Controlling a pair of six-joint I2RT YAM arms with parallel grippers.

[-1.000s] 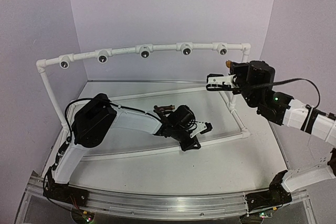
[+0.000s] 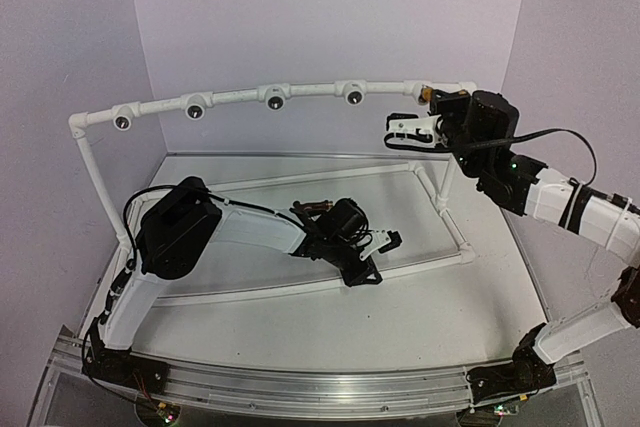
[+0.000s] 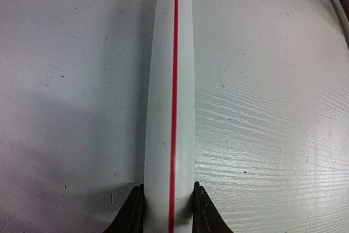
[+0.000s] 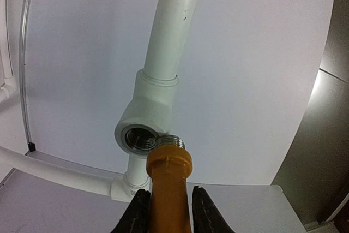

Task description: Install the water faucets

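My right gripper is shut on an orange-brown faucet (image 4: 169, 175), one finger on each side of its body. The faucet's silver threaded end (image 4: 171, 141) points at the frame's upper pipe and appears just right of the threaded socket (image 4: 140, 138), overlapping its rim in the right wrist view; whether they touch cannot be told. From above, the faucet (image 2: 427, 94) hides most of the rightmost socket. My left gripper is shut on the lower white pipe (image 3: 166, 107) with a red stripe, near the frame's front.
Several other sockets along the upper pipe (image 2: 235, 97) stand empty, including one (image 2: 354, 96) left of the right gripper. A brown object, perhaps another faucet (image 2: 312, 207), lies behind the left gripper. The white floor (image 2: 430, 317) in front of the frame is clear.
The right gripper moved left and up, bringing the faucet in front of the rightmost socket. The left arm stays practically still on the lower pipe.
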